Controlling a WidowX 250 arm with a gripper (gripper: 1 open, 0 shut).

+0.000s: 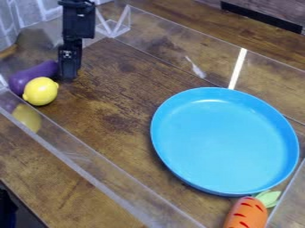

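The black gripper (70,62) reaches down at the upper left, over the far end of a purple eggplant (28,76) lying against the left wall. Whether its fingers are open or shut on something is too small to tell. A yellow lemon (41,91) sits just in front of the eggplant. A large blue plate (224,141) lies on the right, apart from both. An orange toy carrot (245,214) with a pale green top lies at the front right, below the plate.
Clear plastic walls edge the wooden surface (113,125). The middle, between the lemon and the plate, is free. A white strip (237,68) shows behind the plate.
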